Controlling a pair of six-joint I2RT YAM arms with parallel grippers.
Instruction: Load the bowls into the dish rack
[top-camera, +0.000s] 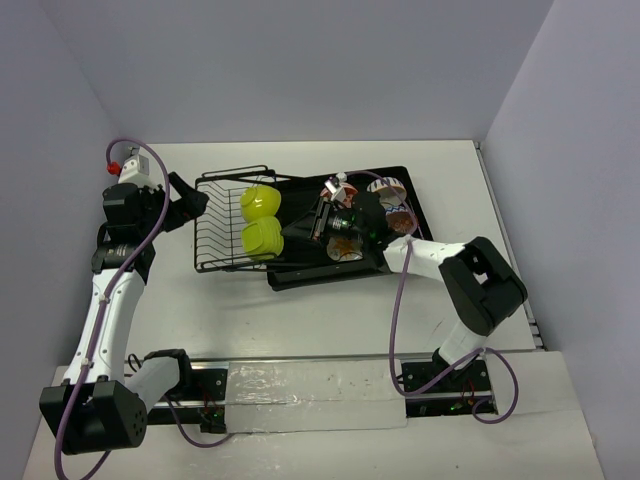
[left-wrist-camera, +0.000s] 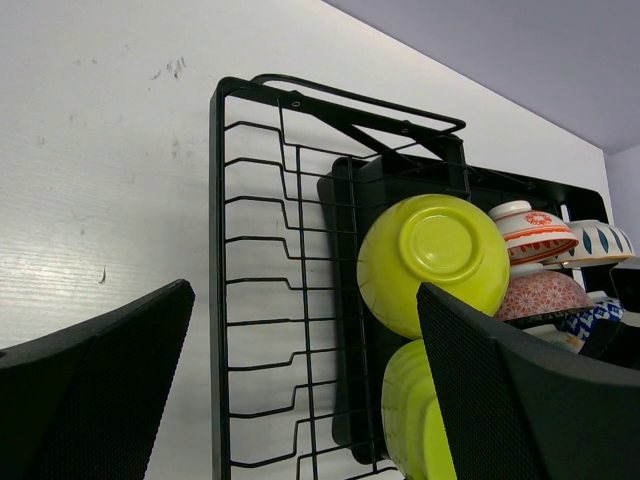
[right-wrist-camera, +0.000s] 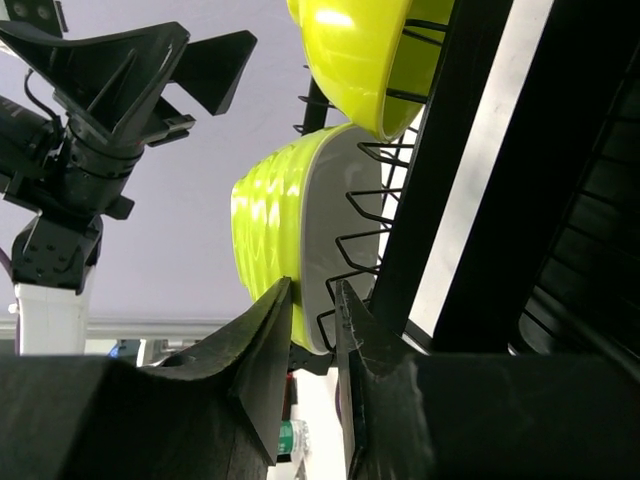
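Observation:
Two lime-yellow bowls, the upper one (top-camera: 259, 200) and the lower one (top-camera: 261, 238), stand on their sides in the black wire rack (top-camera: 215, 250). My right gripper (top-camera: 310, 225) is just right of the lower bowl; in the right wrist view its fingertips (right-wrist-camera: 285, 295) are at that bowl's rim, slightly parted, and I cannot tell whether they grip it. My left gripper (top-camera: 188, 200) stands open left of the rack, with nothing between its fingers, and both its dark fingers show in the left wrist view.
A black tray (top-camera: 310, 277) holds several patterned bowls (top-camera: 390, 190) on the right, partly under my right arm. The white counter is clear in front of the rack and at the far right. Grey walls enclose the back and sides.

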